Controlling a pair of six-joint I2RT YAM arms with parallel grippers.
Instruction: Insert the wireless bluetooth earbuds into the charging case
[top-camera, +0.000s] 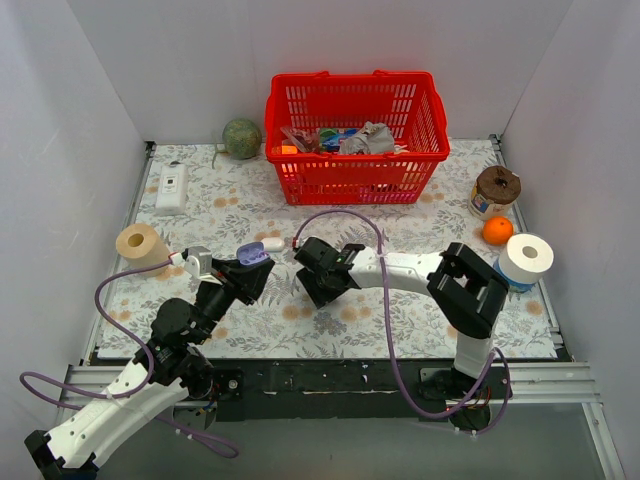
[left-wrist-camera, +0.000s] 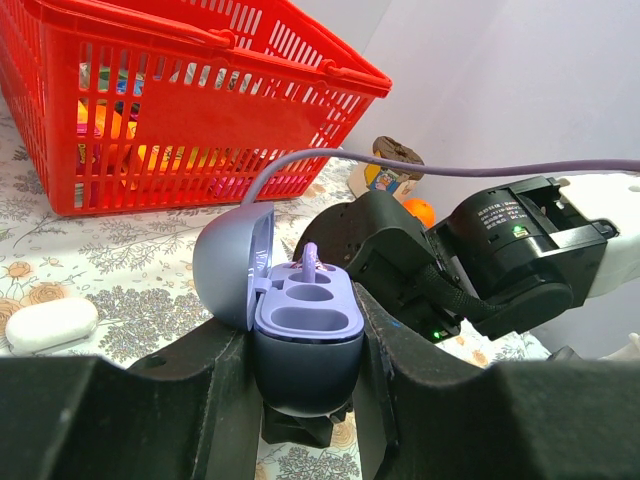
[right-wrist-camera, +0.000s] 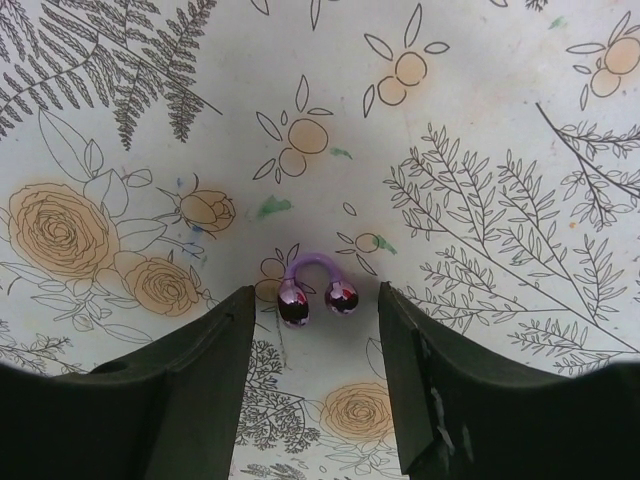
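My left gripper (top-camera: 256, 275) holds the open lavender charging case (left-wrist-camera: 305, 330) upright between its fingers; empty slots and a small purple post show in its top in the left wrist view. My right gripper stands open low over the table, its fingers on either side of a purple curved earbud piece (right-wrist-camera: 314, 262) with two shiny ball ends, which lies on the floral tablecloth. In the top view that piece is hidden beneath the right arm.
A red basket (top-camera: 356, 180) of assorted items stands at the back. A white object (left-wrist-camera: 50, 323) lies just right of the case. A melon (top-camera: 242, 138), power strip (top-camera: 172, 188) and tan roll (top-camera: 141, 247) are at left; a can, orange (top-camera: 497, 230) and paper roll are at right.
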